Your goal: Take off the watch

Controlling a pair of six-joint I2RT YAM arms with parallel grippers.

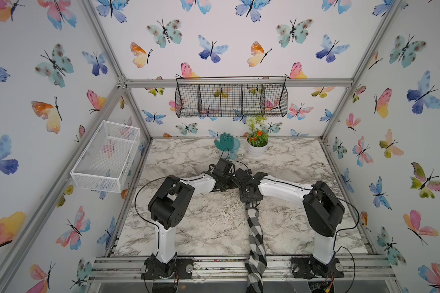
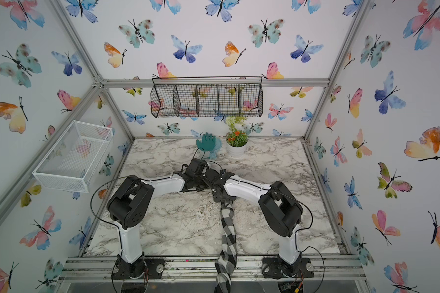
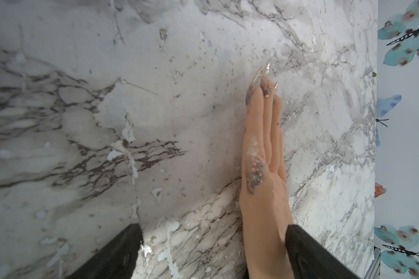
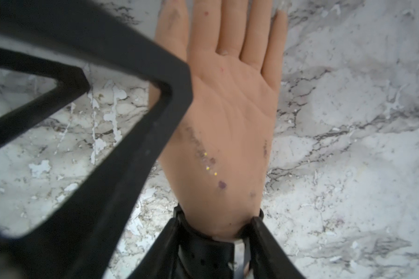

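A flesh-coloured mannequin hand (image 4: 228, 102) lies palm towards the camera in the right wrist view, a black watch (image 4: 204, 255) around its wrist. Part of the watch's band and a metallic piece show; the rest is hidden. My right gripper is part open, its fingers on either side of the band; whether they press on it I cannot tell. In the left wrist view my left gripper stands part open with tabletop and part of the hand visible between its fingers. Its right finger overlaps the hand (image 3: 265, 209), seen from the side there. Both grippers hide the watch in the top views.
A checkered sleeve (image 1: 255, 239) runs from the wrist to the front edge. Behind the grippers stand a teal hand-shaped object (image 1: 225, 142) and a potted plant (image 1: 257, 146). The dark frame of my left gripper fills the right wrist view's left side. Both table sides are clear.
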